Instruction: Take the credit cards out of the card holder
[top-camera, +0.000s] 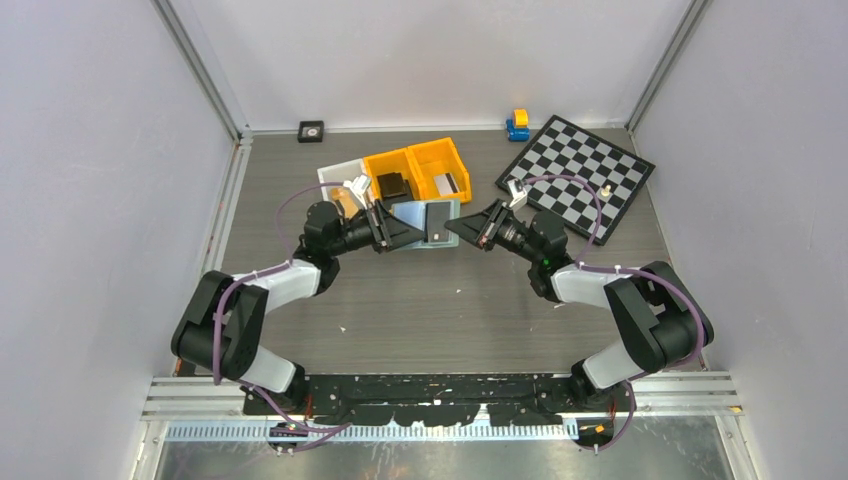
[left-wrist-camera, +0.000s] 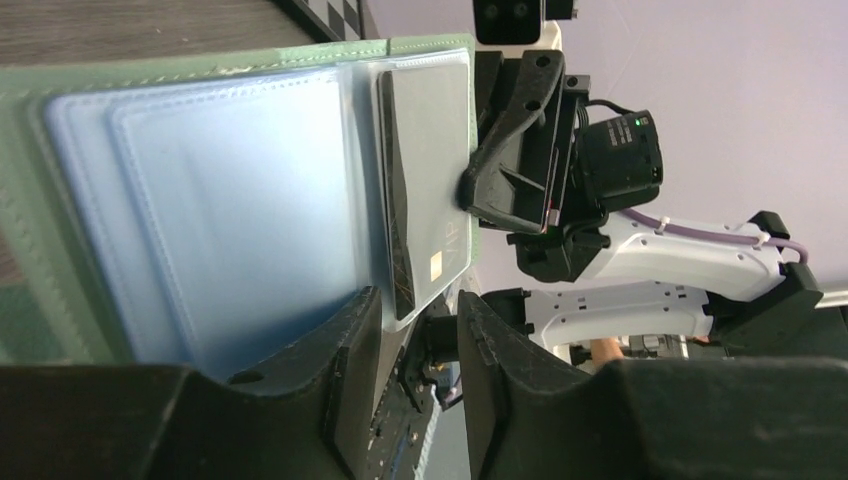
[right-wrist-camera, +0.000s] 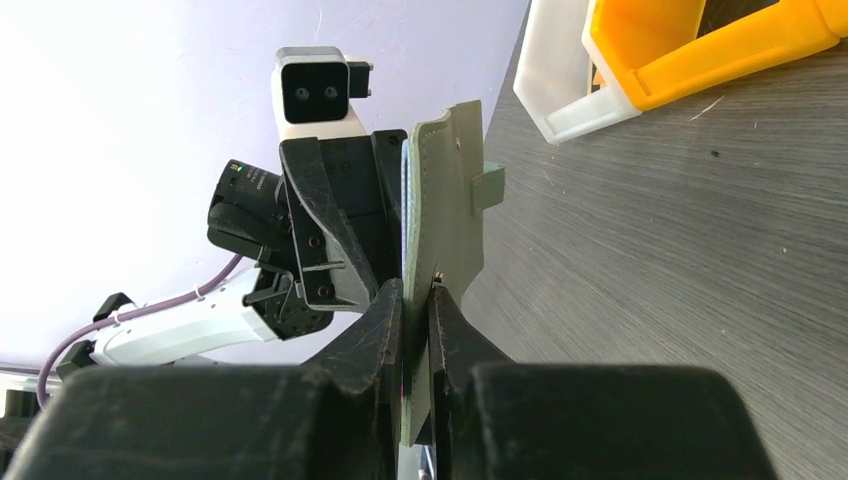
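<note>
The green card holder (left-wrist-camera: 230, 62) is spread open, its clear bluish sleeves (left-wrist-camera: 240, 190) facing my left arm. Inside a sleeve near its right edge sits a grey card (left-wrist-camera: 435, 150) with a small gold chip, and a dark edge runs along its left side. My right gripper is shut on the holder's right edge and keeps it raised above the table. Close to the card's lower left corner, my left gripper is open with a narrow gap and no card between its fingertips. In the top view the left fingers reach over the holder.
Behind the holder stand a yellow two-part bin (top-camera: 440, 155) and a white bin (top-camera: 345, 172), with cards in the yellow one. A chessboard (top-camera: 578, 175) lies back right. The table's front area (top-camera: 420, 320) is clear.
</note>
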